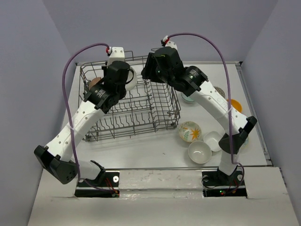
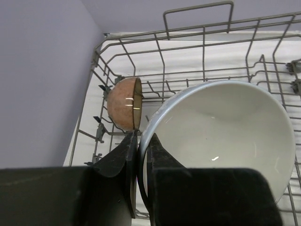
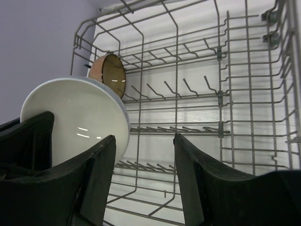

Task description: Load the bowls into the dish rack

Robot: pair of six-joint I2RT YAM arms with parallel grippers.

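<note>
My left gripper is shut on the rim of a white bowl (image 2: 221,127), held tilted over the back left of the wire dish rack (image 1: 131,133). A brown bowl (image 2: 122,103) stands on its side in the rack's left part, left of the white one. My right gripper is open with nothing between its fingers, just right of the white bowl (image 3: 75,117) in the right wrist view, over the rack's tines.
Loose bowls lie right of the rack: a flowered bowl (image 1: 189,131), white bowls (image 1: 200,153), an orange bowl (image 1: 236,105), a patterned one (image 1: 219,91). The counter in front of the rack (image 1: 141,153) is clear.
</note>
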